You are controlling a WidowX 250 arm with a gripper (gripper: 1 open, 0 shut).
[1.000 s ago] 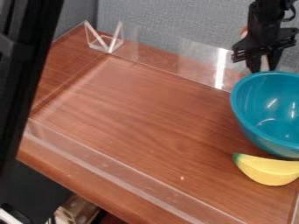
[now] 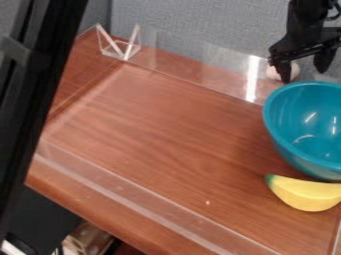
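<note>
My black gripper (image 2: 300, 58) hangs at the top right, above and behind the teal bowl (image 2: 304, 129), with its fingers pointing down and spread open. A small pale object (image 2: 282, 73) sits at the back beside the fingers, partly hidden by them; what it is cannot be told. A yellow toy banana (image 2: 304, 196) lies on the wooden table (image 2: 147, 149) just in front of the bowl.
A clear panel (image 2: 200, 65) with a clear triangular bracket (image 2: 119, 43) runs along the back edge. A black robot arm slants across the left. The middle and left of the table are bare.
My gripper has shifted slightly upward, and more of the pale object now shows beside its fingers. The bowl and banana have not moved.
</note>
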